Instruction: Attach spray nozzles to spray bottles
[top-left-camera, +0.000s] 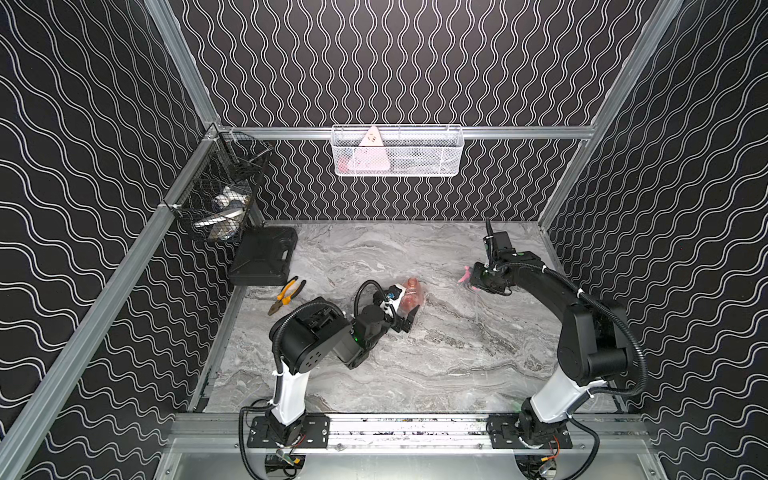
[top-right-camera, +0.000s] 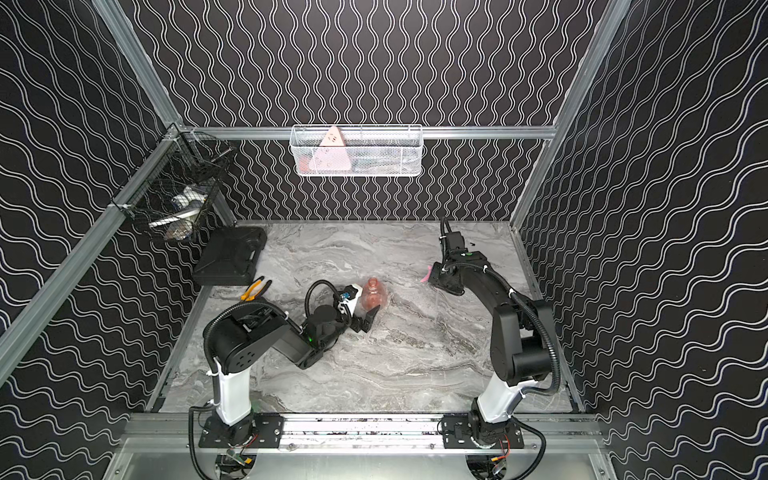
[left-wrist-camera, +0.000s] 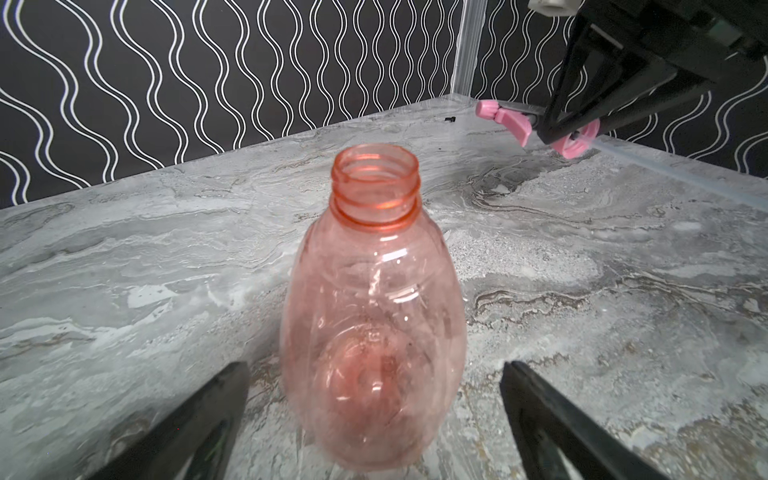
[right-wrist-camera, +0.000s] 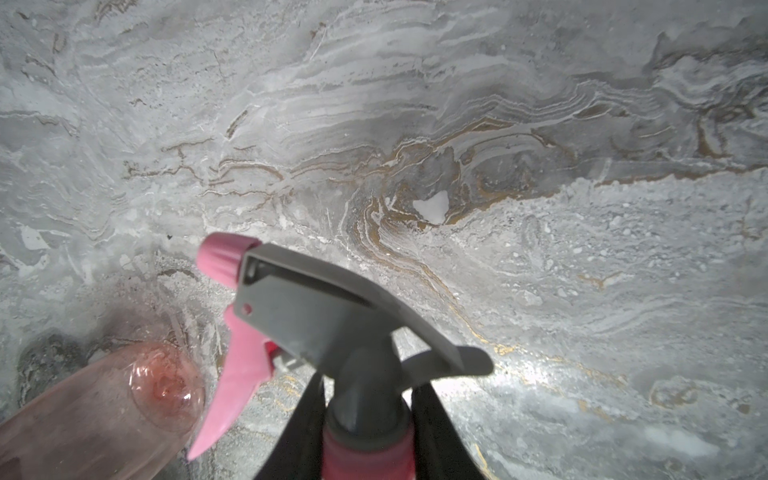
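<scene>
A clear pink spray bottle (left-wrist-camera: 372, 296) stands upright, its threaded neck (left-wrist-camera: 376, 185) bare. My left gripper (top-left-camera: 405, 307) is open around the lower body; in the left wrist view its blurred fingers (left-wrist-camera: 192, 424) lie to either side, with gaps to the bottle. To the right and raised above the table, my right gripper (top-left-camera: 473, 276) is shut on the grey and pink spray nozzle (right-wrist-camera: 320, 312), gripping it just under the grey head near the pink collar (right-wrist-camera: 369, 462). A thin clear tube (left-wrist-camera: 680, 172) trails from the nozzle. The bottle's body (right-wrist-camera: 104, 408) also shows lower left in the right wrist view.
Orange-handled pliers (top-left-camera: 286, 294) and a black case (top-left-camera: 263, 256) lie at the left. A white mesh basket (top-left-camera: 397, 152) hangs on the back wall, and a black wire basket (top-left-camera: 224, 192) at the left. Between the arms, the marble tabletop (top-left-camera: 448, 360) is free.
</scene>
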